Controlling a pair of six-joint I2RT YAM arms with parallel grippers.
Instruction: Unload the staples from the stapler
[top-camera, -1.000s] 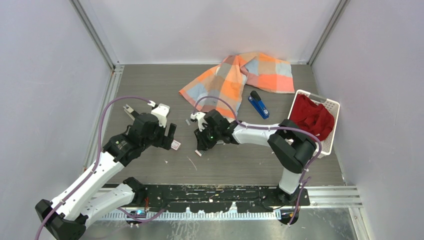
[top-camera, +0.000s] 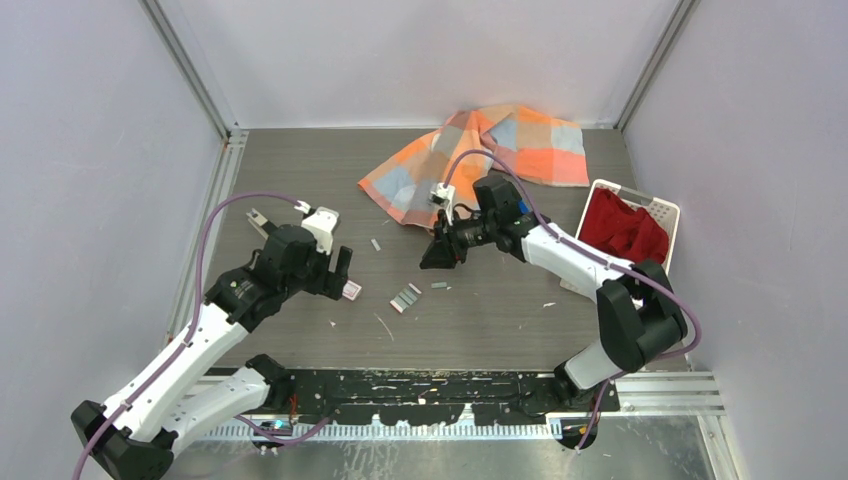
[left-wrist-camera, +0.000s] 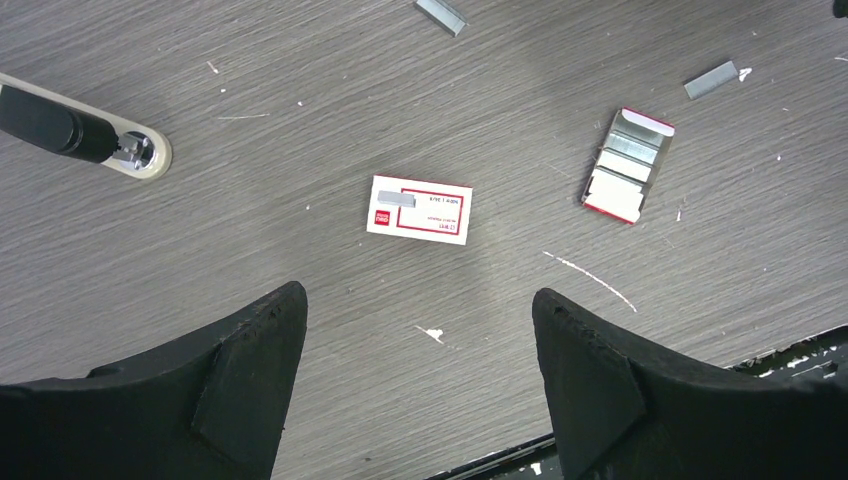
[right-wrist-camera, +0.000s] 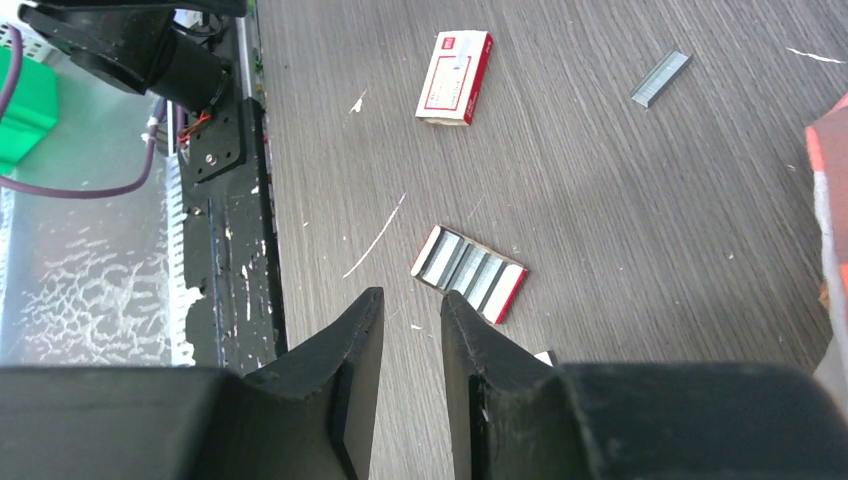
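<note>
A beige-and-black stapler (left-wrist-camera: 60, 122) lies at the left of the left wrist view; a blue stapler (top-camera: 523, 208) is mostly hidden behind the right arm. My left gripper hangs open over the table, empty, behind a closed white-red staple box (left-wrist-camera: 430, 222). An open box of staple strips (left-wrist-camera: 628, 165) lies to its right, with loose strips (left-wrist-camera: 710, 80) (right-wrist-camera: 661, 75) nearby. My right gripper is above and beside the open box, its fingers slightly apart with nothing visible between them.
A checked orange cloth (top-camera: 540, 150) lies at the back. A white basket (top-camera: 667, 215) with red fabric stands at the right. The table's near edge (top-camera: 420, 385) has a black rail. The middle foreground holds only small items and scraps.
My right arm has moved back and to the right, away from the open staple box, now covering most of the blue stapler in the top view. The left arm is unchanged.
</note>
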